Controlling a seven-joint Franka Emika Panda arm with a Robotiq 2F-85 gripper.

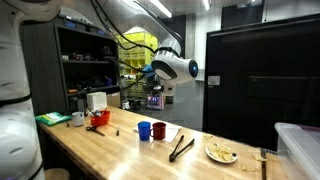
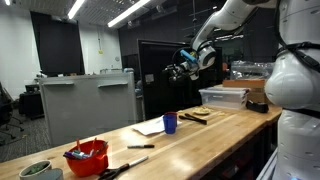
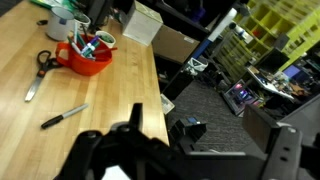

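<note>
My gripper [image 1: 155, 97] hangs high above the back of the table, well clear of everything on it. In the wrist view its dark fingers [image 3: 122, 148] stand wide apart, open, with nothing between them. Below and nearer the front are a blue cup [image 1: 144, 131] and a dark red cup [image 1: 159, 131], side by side on the tabletop. A red basket [image 3: 85, 62] holding several tools or pens shows at the upper left of the wrist view. Scissors [image 3: 38, 72] and a dark marker-like object [image 3: 64, 116] lie near it.
Black tongs [image 1: 182, 149] and a plate with yellowish pieces [image 1: 221, 153] lie to the right. White paper [image 1: 173, 130] is behind the cups. A white box [image 1: 97, 100] and mugs [image 1: 78, 119] stand at the left. The front middle of the table is clear.
</note>
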